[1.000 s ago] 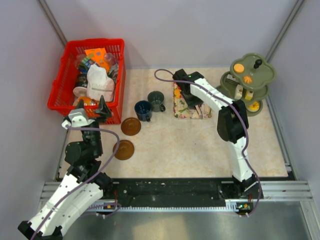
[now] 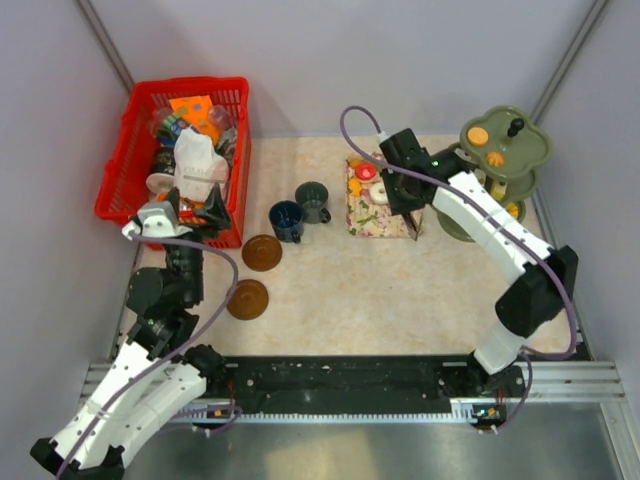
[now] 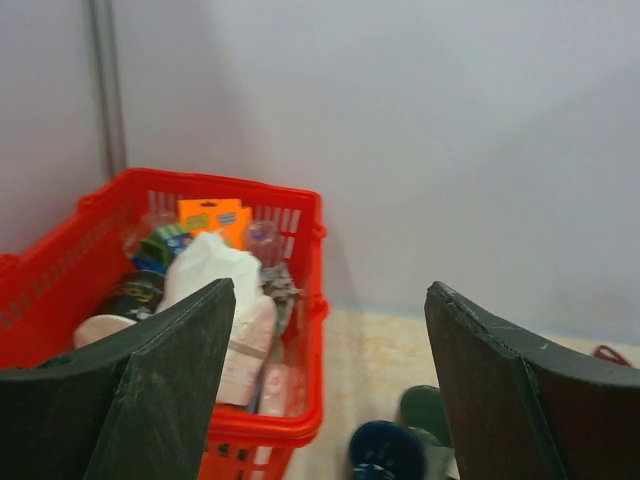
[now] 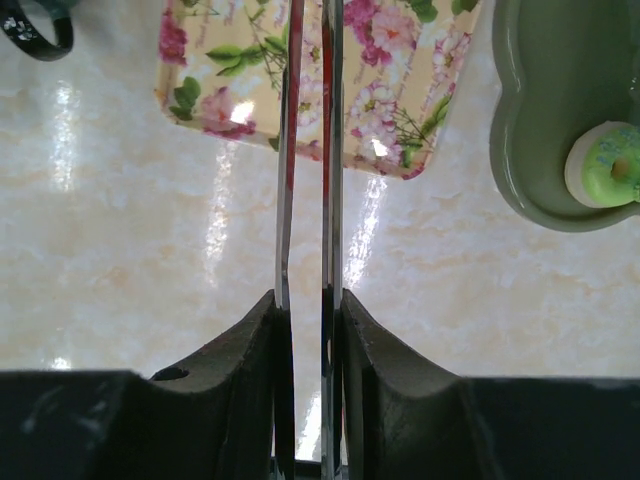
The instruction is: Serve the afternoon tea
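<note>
A floral tray (image 2: 360, 215) holding pastries such as a red one (image 2: 365, 171) sits at the back centre. My right gripper (image 2: 410, 222) hovers over its right side; in the right wrist view its long metal tongs nearly meet, their ends out of frame, so their hold is unclear. The green tiered stand (image 2: 520, 150) carries treats at the right. A blue mug (image 2: 286, 222) and a green mug (image 2: 312, 200) stand left of the tray, near two brown coasters (image 2: 261, 253). My left gripper (image 2: 195, 200) is open and empty beside the red basket.
The red basket (image 2: 115, 185) full of packages fills the back left. The front middle of the table (image 2: 360, 300) is clear. Walls (image 2: 60, 250) bound both sides.
My right arm has risen and shifted rightward over the tray, uncovering more of its pastries. The left arm looks essentially still.
</note>
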